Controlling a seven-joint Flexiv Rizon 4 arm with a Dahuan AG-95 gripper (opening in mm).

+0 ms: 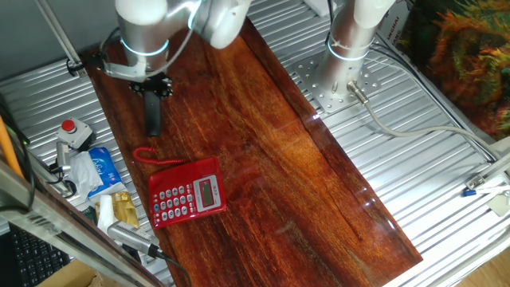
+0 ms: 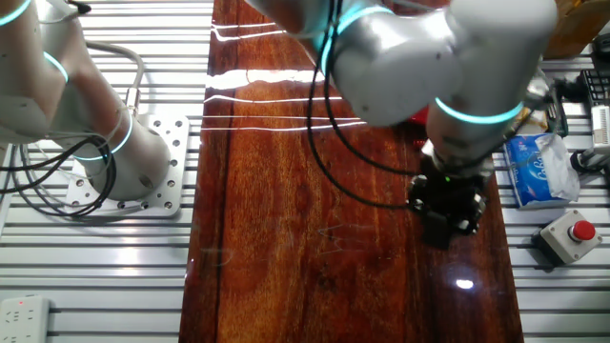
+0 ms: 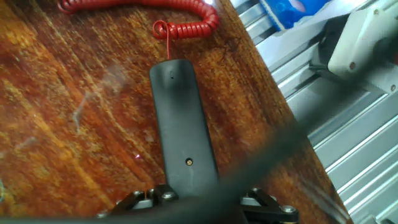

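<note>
A red desk telephone (image 1: 186, 191) with a grey keypad and a small display lies on the brown wooden tabletop. Its black handset (image 1: 152, 115) sticks out of my gripper (image 1: 151, 86), which is shut on one end of it. In the wrist view the handset (image 3: 180, 124) runs up and away from the fingers, and the red coiled cord (image 3: 199, 28) is attached at its far end. A dark blurred strip covers part of the fingers there. Exterior view 2 hides most of the phone behind the arm.
A blue tissue pack (image 1: 104, 171) and a red-buttoned control box (image 1: 74, 133) sit beyond the table's left edge. The robot base (image 1: 343, 76) stands on the slatted metal surface to the right. The wooden tabletop (image 1: 271, 183) is bare right of the phone.
</note>
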